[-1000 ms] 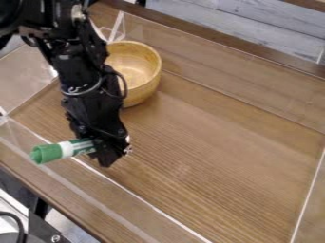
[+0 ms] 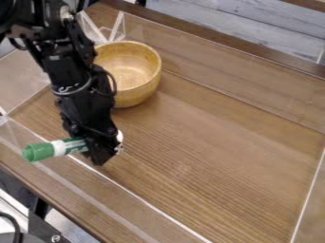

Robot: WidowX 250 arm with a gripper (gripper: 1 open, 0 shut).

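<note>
A black robot arm reaches down from the upper left, its gripper (image 2: 97,144) low over the front left of the wooden table, shut on a green tube with a white band (image 2: 45,150). The tube lies roughly horizontal, its green end pointing left; the part inside the fingers is mostly hidden. Behind the arm is a yellow-tan bowl (image 2: 133,62), partly covered by it.
The wooden table (image 2: 222,142) is clear across the middle and right. Its raised back edge runs along the top right, with pale boards beyond. Dark cables and fittings show past the front left edge.
The arm has shifted slightly, mostly to the left, with the green tube still in the gripper. The bowl has not visibly moved.
</note>
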